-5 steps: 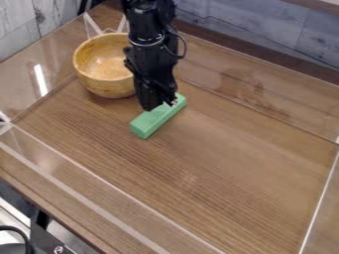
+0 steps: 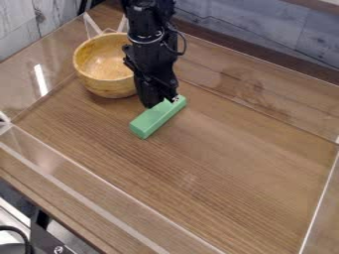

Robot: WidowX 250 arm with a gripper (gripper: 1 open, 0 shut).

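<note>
A green rectangular block [image 2: 157,120] lies at an angle on the wooden table [image 2: 225,184], left of centre. The black gripper [image 2: 155,95] hangs just over the block's upper end, shut, with nothing visible between its fingers; whether it touches the block is not clear. A tan round bowl [image 2: 97,62] sits behind and to the left of the gripper, partly hidden by the arm.
The right half and front of the table are clear. A low pale edge runs along the table's right side and back. Dark cables lie off the table at the lower left.
The gripper and arm have shifted very slightly; the block and bowl stay where they were.
</note>
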